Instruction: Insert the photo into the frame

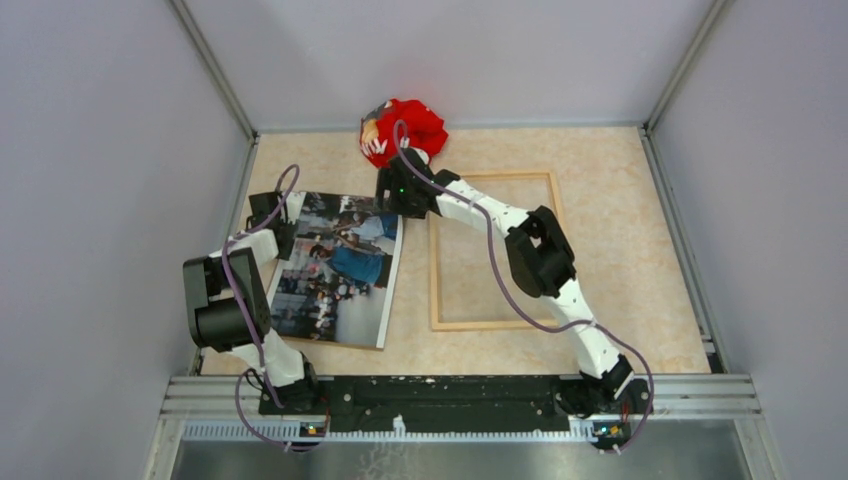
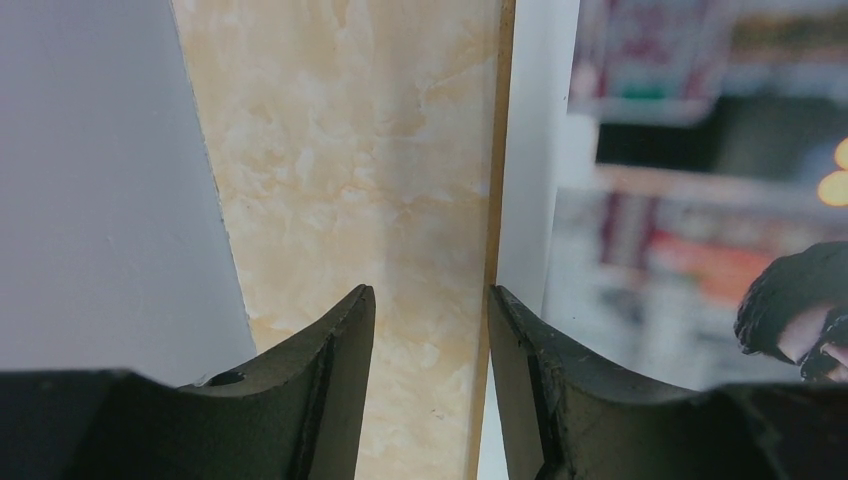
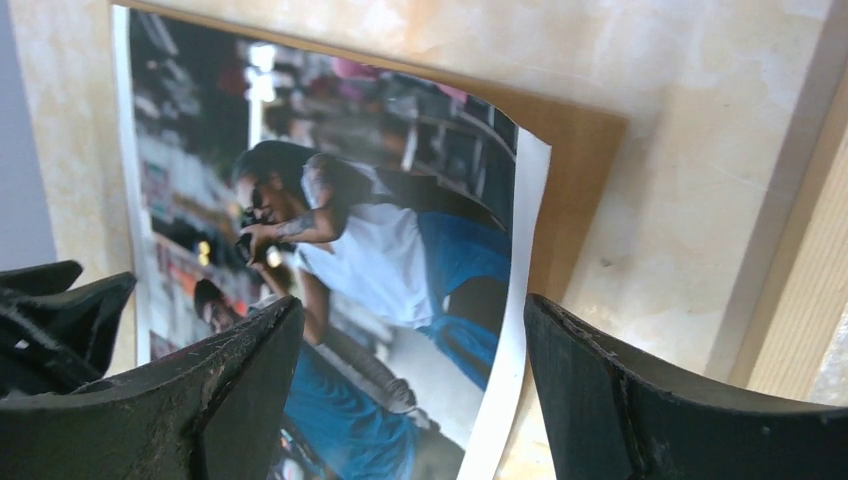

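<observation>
The photo (image 1: 336, 276) lies on a thin brown board (image 3: 574, 170) at the left of the table. Its right edge curls up in the right wrist view, baring the board. My left gripper is part open over the photo's left edge, one fingertip at that edge, the other over bare table. My right gripper is open above the photo's upper right part, one fingertip by the white border, nothing seen held. The empty wooden frame (image 1: 493, 325) lies right of the photo, partly under my right arm.
A red cloth (image 1: 410, 122) lies at the back, beside my right gripper. Bare table (image 1: 640, 260) is free at the right. Walls bound the table at the back and sides.
</observation>
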